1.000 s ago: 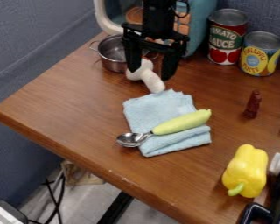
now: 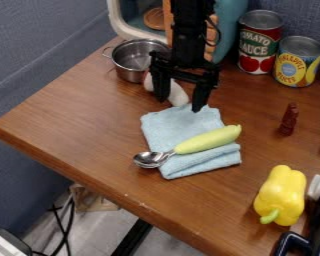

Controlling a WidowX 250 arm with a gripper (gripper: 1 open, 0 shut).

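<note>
My black gripper (image 2: 180,88) hangs over the back middle of the wooden table, its fingers low around a white object (image 2: 172,94) whose middle is partly hidden by them; whether they grip it I cannot tell. Just in front lies a folded light-blue towel (image 2: 178,126), with a metal spoon with a thick pale green handle (image 2: 152,158) on it.
A steel pot (image 2: 131,62) stands behind left. Two cans (image 2: 258,45) (image 2: 298,65) and a small brown bottle (image 2: 288,119) are at the right, a yellow pepper (image 2: 280,195) at front right. The left of the table (image 2: 69,125) is clear.
My gripper has moved slightly down toward the front, over the white object, which is now more hidden by it.
</note>
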